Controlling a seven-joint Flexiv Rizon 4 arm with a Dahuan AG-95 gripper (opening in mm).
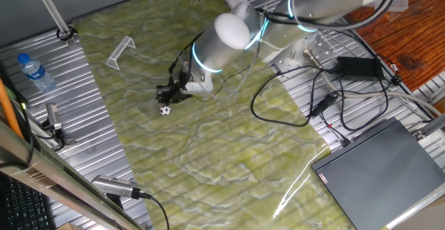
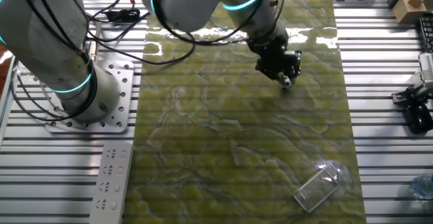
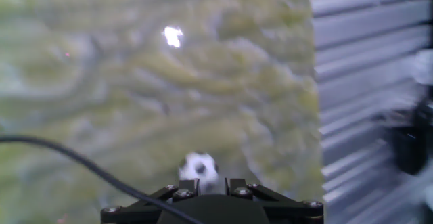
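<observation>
A small black-and-white ball [image 1: 165,110], patterned like a football, shows at the tip of my gripper [image 1: 165,101] in exterior view 1. The wrist view has the ball [image 3: 199,168] just beyond the fingertips, a little left of their middle and partly covered by a finger [image 3: 189,189]. A narrow gap separates the two fingers of my gripper. Whether they touch the ball cannot be made out. In exterior view 2 my gripper [image 2: 284,78] points down over the green mat, with something whitish at its tip.
A clear white bracket-like piece [image 1: 121,53] stands on the green marbled mat [image 1: 208,167]. Off the mat are a water bottle [image 1: 36,73], a closed laptop [image 1: 386,174] and a power strip [image 2: 111,183]. A cable [image 3: 74,158] crosses the wrist view. Much of the mat is bare.
</observation>
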